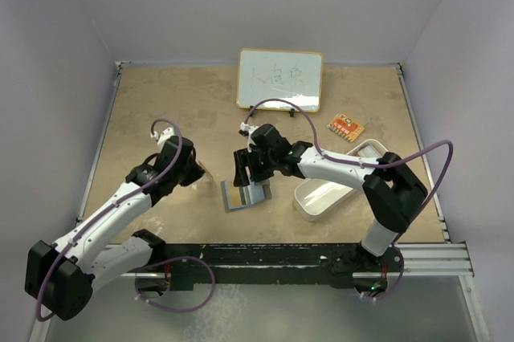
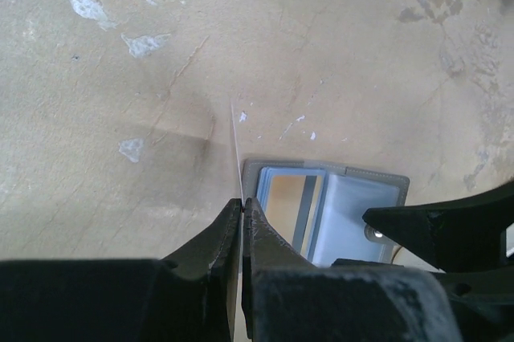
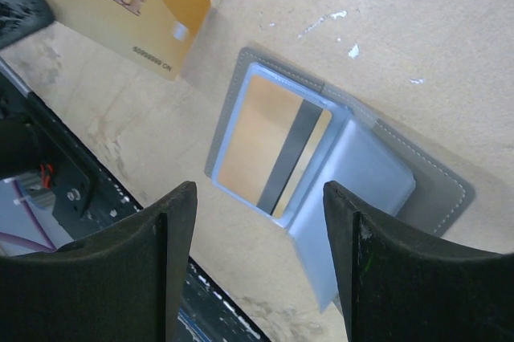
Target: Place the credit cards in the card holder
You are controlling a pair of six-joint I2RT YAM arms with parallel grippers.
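A gold card is pinched by its edge in my left gripper, which is shut on it; the card looks edge-on in the left wrist view. To the left of and apart from the card holder (image 1: pixel 228 205), it hangs above the table. The grey holder lies open, with a pale blue flap (image 3: pixel 353 177) raised on its right side. In its left side lies another gold card (image 3: pixel 255 135) with a dark stripe. My right gripper hovers over the holder, its fingers (image 3: pixel 181 225) apart and nothing visibly held between them.
A long white tray (image 1: pixel 321 201) stands right of the holder. Farther back are a whiteboard (image 1: pixel 279 79) and an orange packet (image 1: pixel 345 127). A black rail (image 1: pixel 257 254) runs along the front. The table's left area is clear.
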